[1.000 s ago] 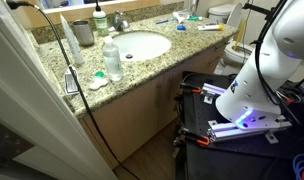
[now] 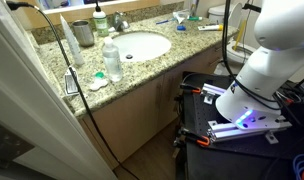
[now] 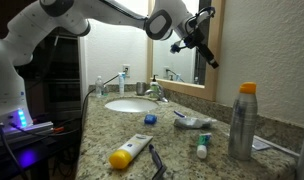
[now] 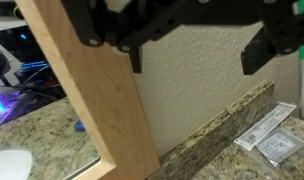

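Above the back of the counter, in front of the mirror, my gripper [image 3: 213, 38] hangs high with its fingers apart. Nothing is between its fingers. In the wrist view the gripper faces the pale wall beside the wooden mirror frame [image 4: 97, 80], its two dark fingers widely spaced. Below lie a clear plastic packet [image 3: 192, 122], a green-and-white tube [image 3: 202, 147] and a blue item [image 3: 150, 118]. A yellow bottle [image 3: 130, 152] lies nearer the front, and a tall grey bottle [image 3: 244, 115] stands at the right. Exterior view 1 leaves the gripper out.
The white sink [image 2: 142, 46] is set into the granite counter [image 2: 142, 75]. A clear bottle [image 2: 113, 62], a metal cup [image 2: 84, 33] and a green soap bottle [image 2: 100, 20] stand near it. The mirror frame [image 3: 219, 35] and wall are close behind the gripper.
In exterior view 1 the upper arm and its cable have shifted slightly to the left. The objects on the counter look unmoved.
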